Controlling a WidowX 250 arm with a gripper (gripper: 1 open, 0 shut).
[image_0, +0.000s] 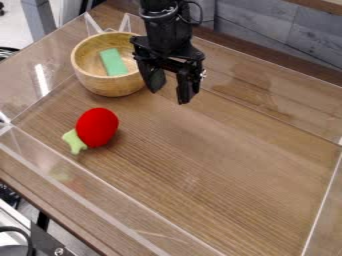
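My black gripper (167, 78) hangs over the table just right of a yellow bowl (88, 70), with its fingers open and nothing visible between them. The bowl holds a green block (114, 61). A red round object (98, 127) lies on the lower left of the table, with a small pale green piece (75, 143) at its lower left edge.
The wooden table (227, 180) is clear across the middle, right and front. A grey panelled wall (281, 30) runs along the back right. Black cables lie at the lower left edge.
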